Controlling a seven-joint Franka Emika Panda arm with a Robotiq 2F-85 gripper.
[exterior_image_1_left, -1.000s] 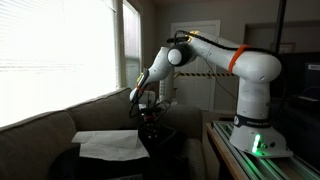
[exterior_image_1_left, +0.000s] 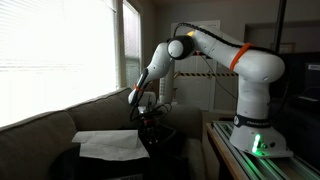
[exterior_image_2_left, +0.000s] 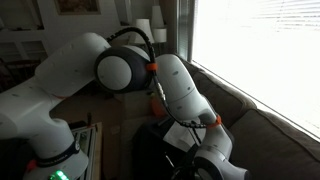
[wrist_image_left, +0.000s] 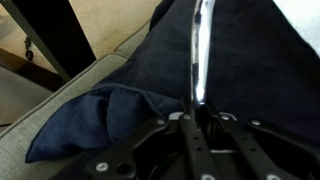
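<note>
A long, shiny silver strip or handle (wrist_image_left: 203, 45) rises from between the fingers of my gripper, which is shut on it. What its hidden lower end looks like I cannot tell. Below and around the gripper lies dark navy cloth (wrist_image_left: 150, 75), bunched into a fold on the left side of the wrist view. From the first exterior view, the gripper (exterior_image_1_left: 149, 121) is low over the dark-covered seat, too dark there for its fingers to show clearly. The second exterior view leaves the fingers lost in shadow.
A white sheet (exterior_image_1_left: 110, 146) lies on the dark cover, nearer the camera than the gripper. Behind runs the sofa's backrest (exterior_image_1_left: 35, 143). A wooden table edge (exterior_image_1_left: 232, 158) borders the right side. Beige sofa edging (wrist_image_left: 22, 140) and a dark leg (wrist_image_left: 52, 32) show at left.
The arm and gripper have shifted only slightly over the seat. The white sheet and sofa look unchanged.
</note>
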